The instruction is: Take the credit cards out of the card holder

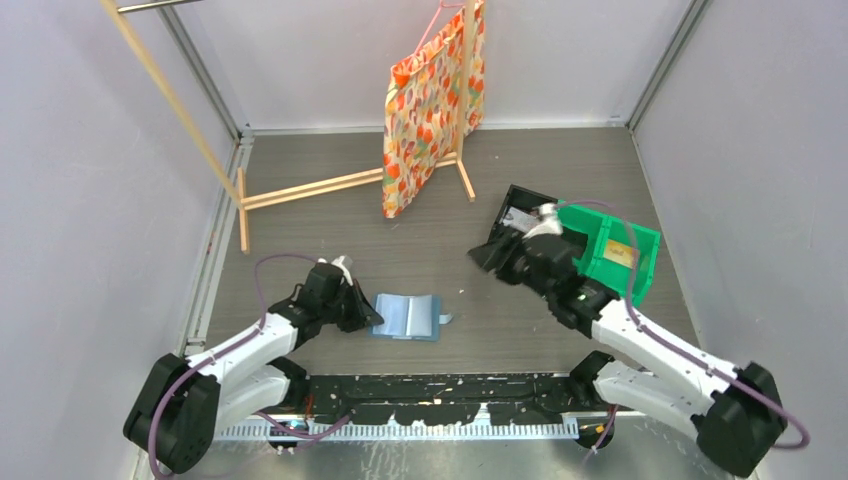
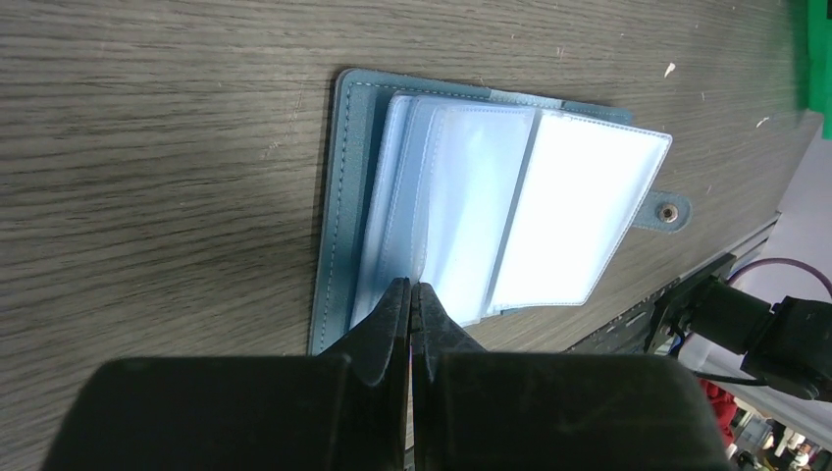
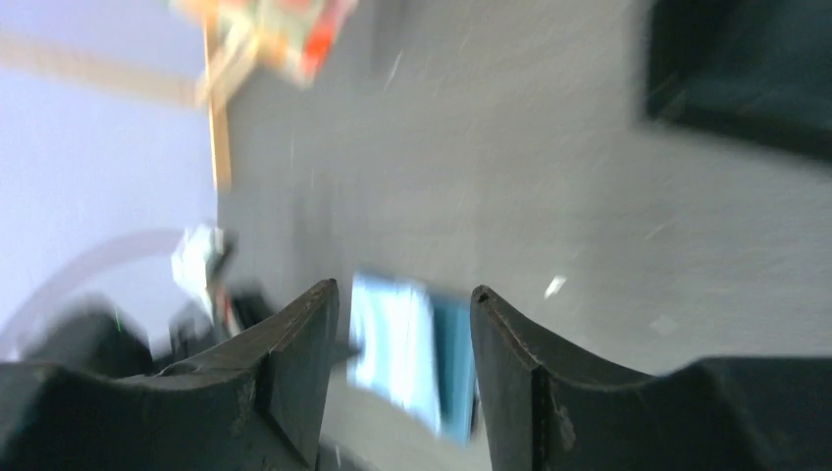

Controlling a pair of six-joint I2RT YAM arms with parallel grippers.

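The blue card holder [image 1: 407, 317] lies open on the table, with its clear sleeves spread and its snap strap [image 2: 667, 212] pointing right. In the left wrist view, no card can be made out in the upper sleeves [image 2: 481, 186]. My left gripper is shut, its tips at the lower edge of a sleeve; whether the film is between them is hard to tell. Up and to the right of the holder, my right gripper [image 1: 481, 258] hangs with its fingers apart and nothing between them [image 3: 402, 291]. A tan card [image 1: 620, 252] lies in the green tray.
The green tray [image 1: 648, 243] sits beside a black tray [image 1: 528, 191] holding a white card-like piece [image 1: 521, 219]. A wooden rack [image 1: 310, 189] with a patterned cloth [image 1: 430, 115] stands behind. Bare table separates the holder from the trays.
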